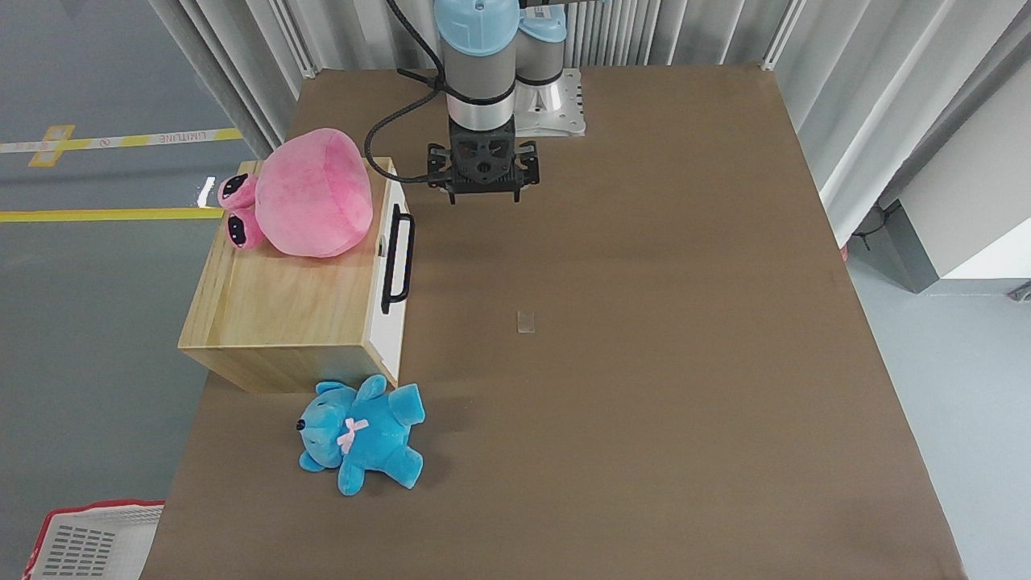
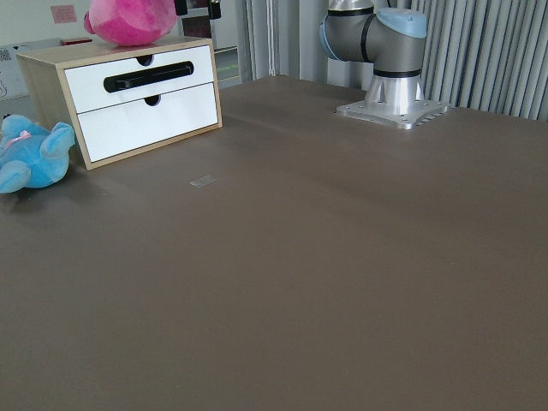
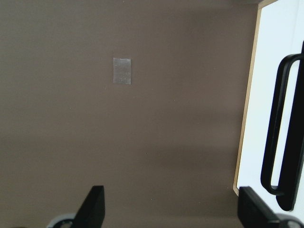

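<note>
My gripper (image 1: pixel 484 184) hangs above the table beside the back end of a wooden two-drawer box (image 1: pixel 271 309); in the wrist view its two black fingers stand wide apart with nothing between them. The box's white front carries a black bar handle (image 3: pixel 273 123) on the upper drawer, and both drawers look closed in the left view (image 2: pixel 145 120). A pink plush toy (image 1: pixel 314 193) lies on top of the box. A blue bear with a pink bow (image 1: pixel 377 445) lies on its back or side in front of the box.
The brown table (image 1: pixel 676 338) is empty to the right of the box, apart from a small clear patch (image 3: pixel 121 71). A white basket with a red rim (image 1: pixel 97 541) sits off the table at the lower left.
</note>
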